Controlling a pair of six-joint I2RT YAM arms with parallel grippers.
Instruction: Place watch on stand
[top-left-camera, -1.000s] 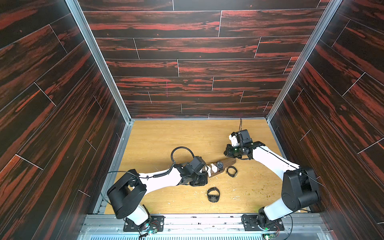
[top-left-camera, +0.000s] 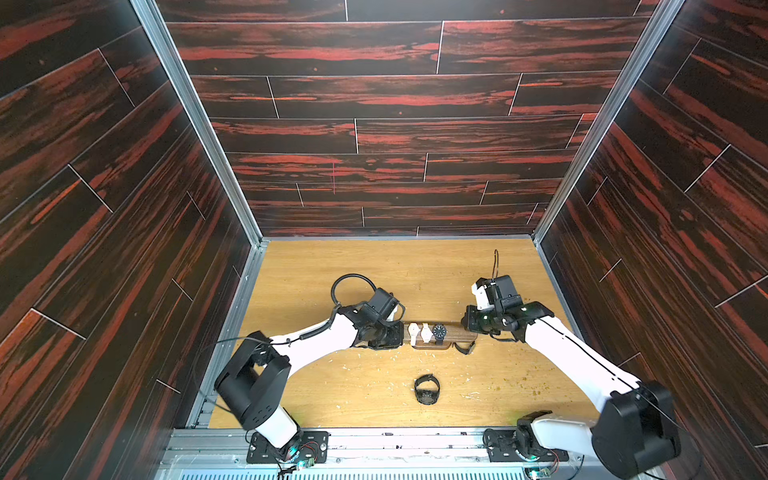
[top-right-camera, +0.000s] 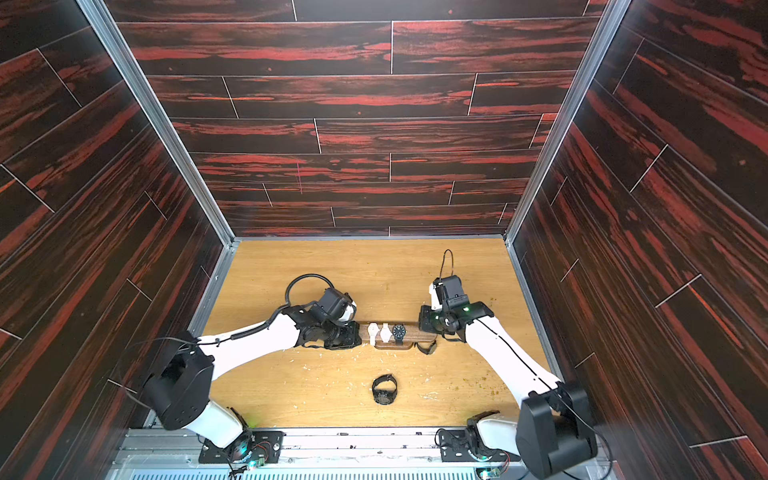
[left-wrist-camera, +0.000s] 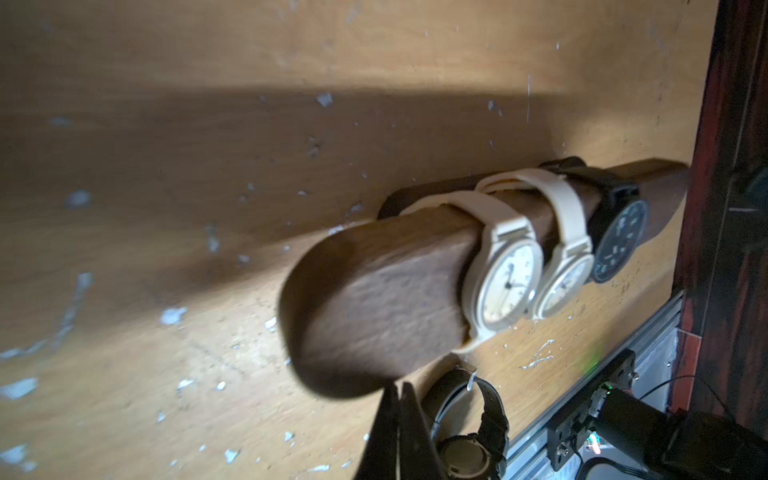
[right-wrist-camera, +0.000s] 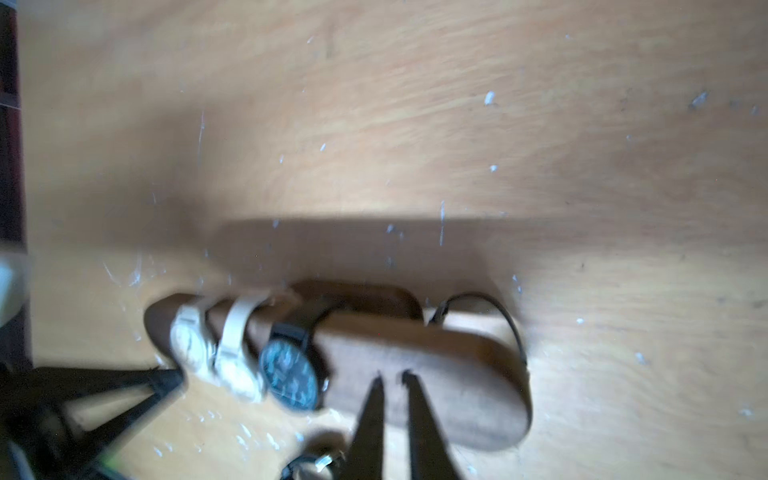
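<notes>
A brown wooden stand (left-wrist-camera: 367, 304) carries two white-strapped watches (left-wrist-camera: 508, 284) and a black watch (right-wrist-camera: 289, 373), lying level across the table in the top views. A loose black watch (top-left-camera: 427, 390) lies in front of it; another black strap (top-left-camera: 465, 347) shows beside the stand's right end. My left gripper is at the stand's left end, fingertips close together; whether it is shut is unclear. My right gripper is at the right end, fingers slightly apart, with the stand behind them.
The wooden table (top-right-camera: 384, 272) is clear behind the stand. Dark panelled walls and metal rails surround it, and a cable loops above my left gripper.
The stand has turned from slanted to level. My left gripper has moved back and left; my right has moved forward and right.
</notes>
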